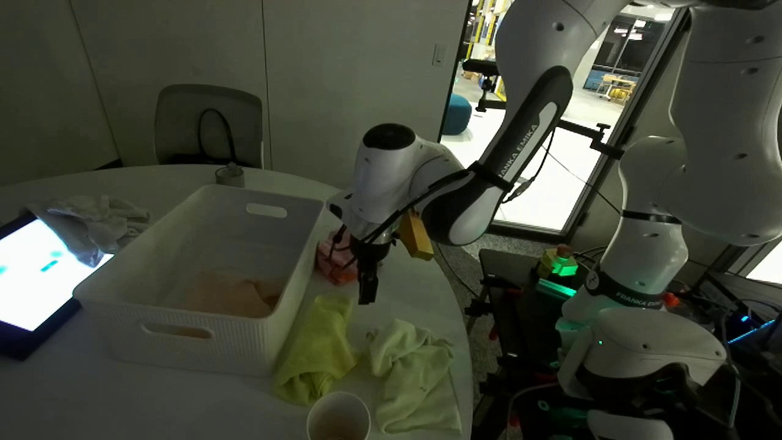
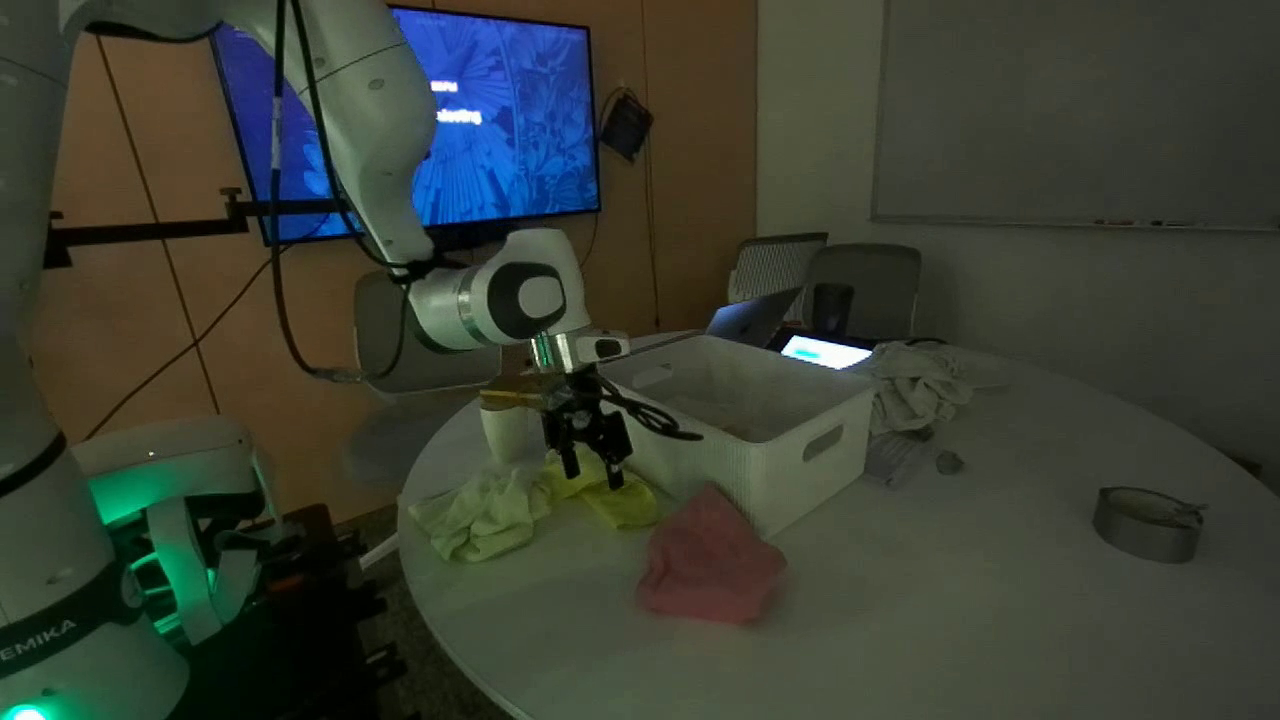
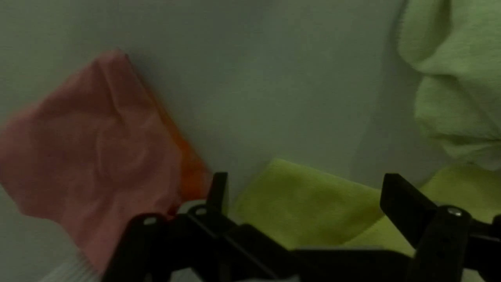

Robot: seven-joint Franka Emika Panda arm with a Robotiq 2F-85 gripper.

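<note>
My gripper is open, its black fingers well apart with nothing held between them. In the wrist view a yellow-green cloth (image 3: 310, 206) lies below the gap between the fingers. To the left is a pink cloth (image 3: 94, 150) with an orange edge showing, next to the left finger. A pale green cloth (image 3: 462, 80) lies at the upper right. The white bin (image 2: 828, 450) stands beside these cloths, with an orange-pink cloth (image 1: 227, 293) inside it. In exterior view 2 the gripper hangs above the table, over the yellow-green cloth.
A white cup (image 1: 338, 419) stands at the table edge by the cloths. Past the bin lie a grey cloth (image 2: 918, 384) and a lit screen (image 1: 44, 271). A grey roll of tape sits on the far side. The table in front of the pink cloth is bare.
</note>
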